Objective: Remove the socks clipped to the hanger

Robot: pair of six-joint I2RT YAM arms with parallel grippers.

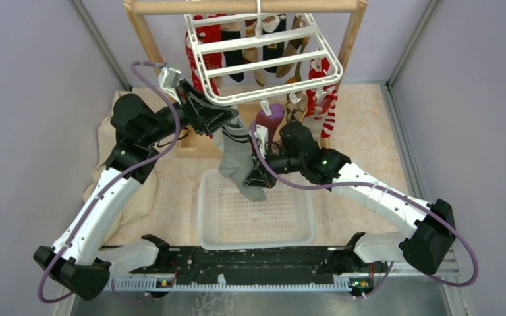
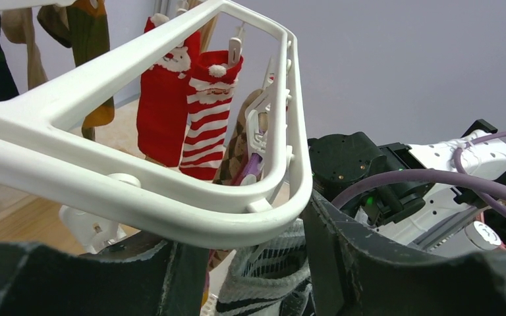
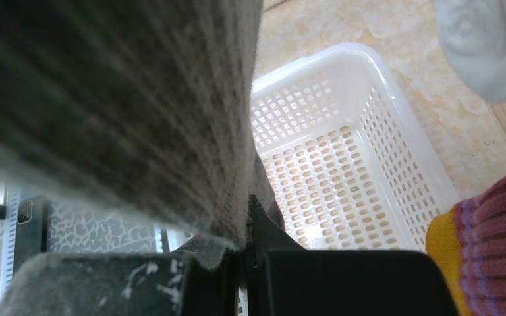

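The white hanger (image 1: pixel 263 92) holds several clipped socks. A grey sock with black stripes (image 1: pixel 236 161) hangs at its front-left corner. My left gripper (image 1: pixel 227 115) is at that corner, fingers part open around the sock's cuff (image 2: pixel 257 270) just below the rail; whether they touch it is unclear. My right gripper (image 1: pixel 261 178) is shut on the lower part of that grey sock, whose fabric fills much of the right wrist view. A purple sock (image 1: pixel 270 117) hangs beside it, and red Santa socks (image 2: pixel 207 112) hang farther along.
A white perforated basket (image 1: pixel 255 220) lies on the floor below. A wooden frame (image 1: pixel 244 7) carries the hanger, with a wooden tray (image 1: pixel 194 148) behind the basket. A beige cloth (image 1: pixel 132 204) lies at left, and the floor at right is clear.
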